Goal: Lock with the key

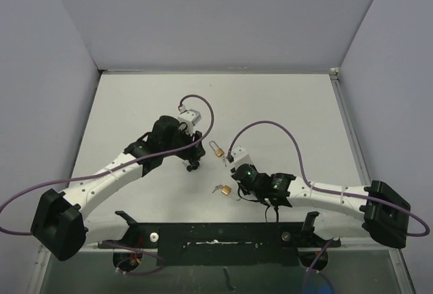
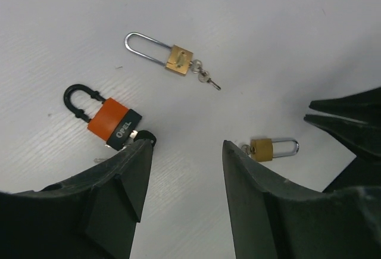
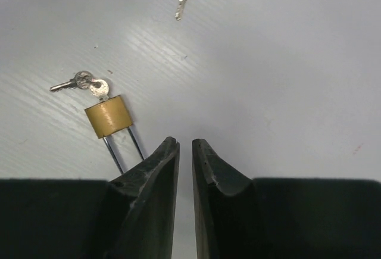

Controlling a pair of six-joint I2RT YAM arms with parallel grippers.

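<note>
Three padlocks lie on the white table. The orange and black one [image 2: 110,119] has its key with a black head and sits just beyond my left gripper, which is open above it. A brass padlock with a long shackle [image 2: 178,59] and a key ring lies farther back. A small brass padlock [image 3: 109,116] with two keys [image 3: 71,85] lies near the front. My right gripper hovers beside it, fingertips slightly apart and nothing visible between them.
Grey walls surround the table [image 1: 284,98] at the back and sides. The rear and left areas of the table are clear. The two arms are close together around the padlocks in the middle.
</note>
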